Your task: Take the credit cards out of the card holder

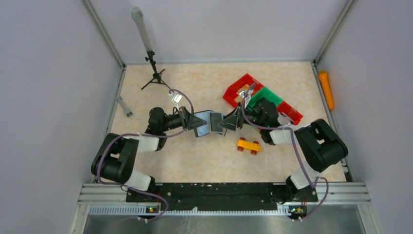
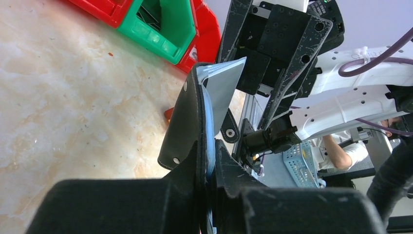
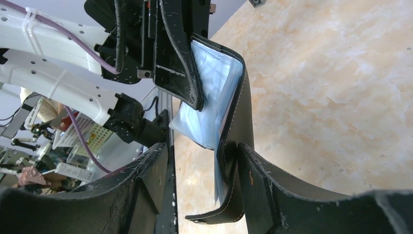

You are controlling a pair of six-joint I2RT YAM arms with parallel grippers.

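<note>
The black card holder (image 1: 216,122) is held open in mid-table between both grippers, with pale blue sleeves (image 3: 212,87) inside. My left gripper (image 1: 197,122) is shut on one side of it, seen edge-on in the left wrist view. My right gripper (image 1: 229,122) is part open at the other side; in the right wrist view its right finger touches the black cover and the left finger stands apart from the sleeves. I cannot tell individual cards among the sleeves.
Red and green bins (image 1: 265,95) stand at the back right. A yellow toy car (image 1: 248,145) lies in front of the right gripper. A tripod (image 1: 157,75) stands at the back left. The front middle of the table is clear.
</note>
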